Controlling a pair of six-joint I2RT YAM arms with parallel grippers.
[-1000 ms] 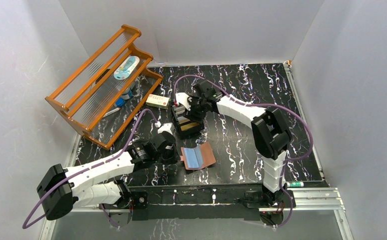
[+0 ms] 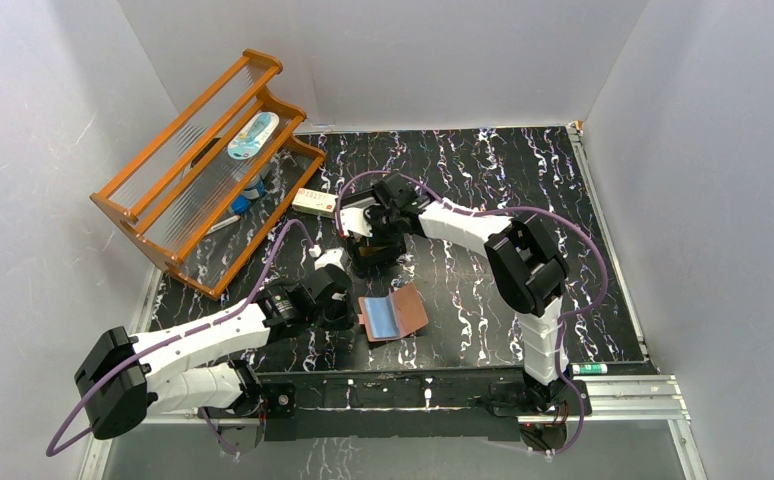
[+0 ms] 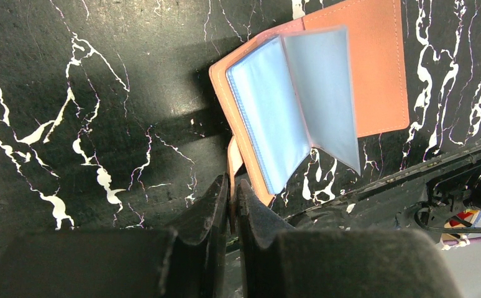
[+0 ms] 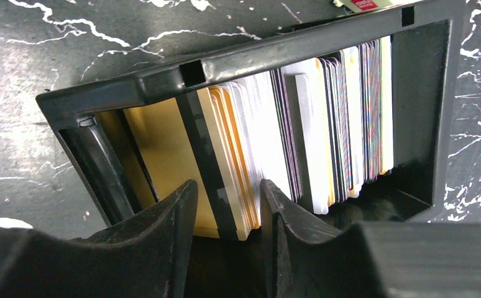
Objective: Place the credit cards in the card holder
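Observation:
The card holder, orange-brown with bluish clear sleeves, lies open on the black marbled table. My left gripper is shut on the holder's strap at its edge. In the right wrist view a black box holds a row of cards standing on edge, with a gold card at its left end. Over this box my right gripper is part open, its two fingers spread in front of the gold, orange and white cards. Whether either finger touches a card I cannot tell.
A wooden rack with clear panels stands at the back left. Close to the black box is a cream-coloured small box. A green and white tube lies at the front right. The table's right side is otherwise clear.
My right gripper has moved a little left and toward the front over the black box. The card holder has shifted very slightly left; the left arm looks almost still.

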